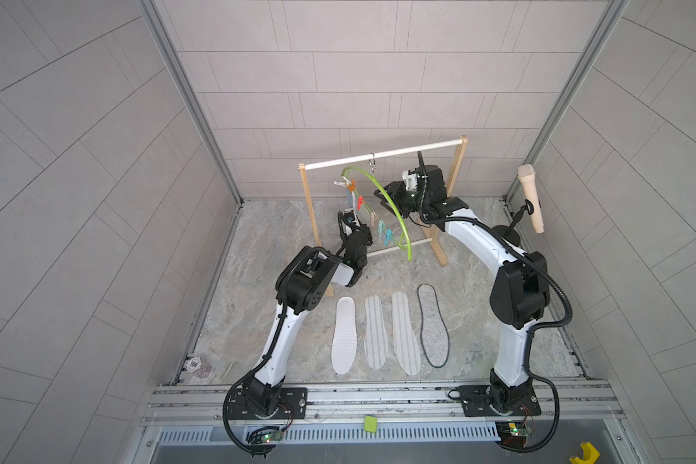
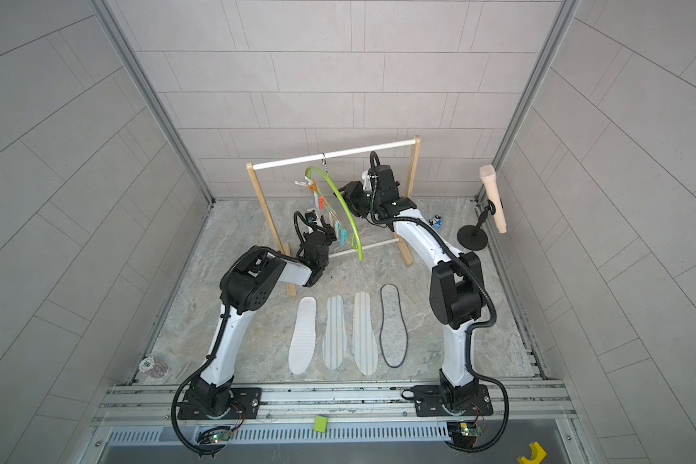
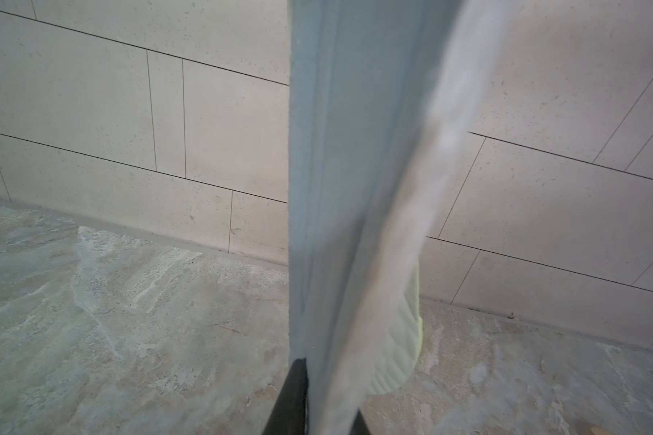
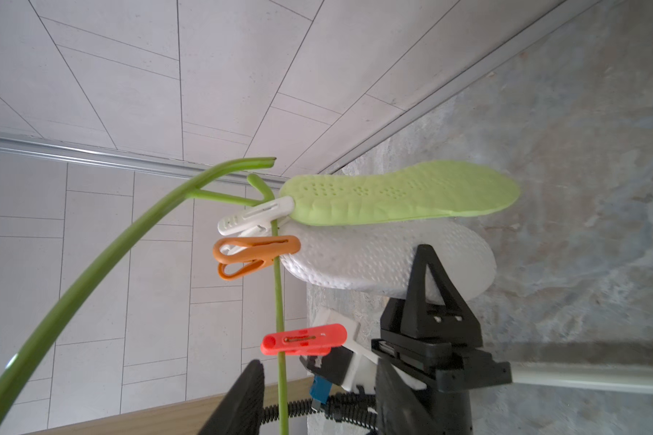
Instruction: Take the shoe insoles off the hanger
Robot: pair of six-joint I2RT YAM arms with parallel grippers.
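A green hanger [image 1: 403, 224] with coloured clips hangs from the rack. In the right wrist view a green insole [image 4: 395, 190] and a white insole [image 4: 341, 253] hang from it near a white clip [image 4: 256, 216], an orange clip [image 4: 256, 250] and a red clip [image 4: 304, 339]. My left gripper is shut on a pale hanging insole [image 3: 348, 181], low on it. My right gripper is up at the hanger, part open beside the red clip and green bar, with nothing clearly gripped.
Several insoles [image 1: 344, 336] lie flat in a row at the front. The wooden rack [image 1: 309, 197] stands close to both grippers. A stand with a beige object [image 1: 529, 197] is at the right. Floor at the left is clear except for a small see-through object near the front.
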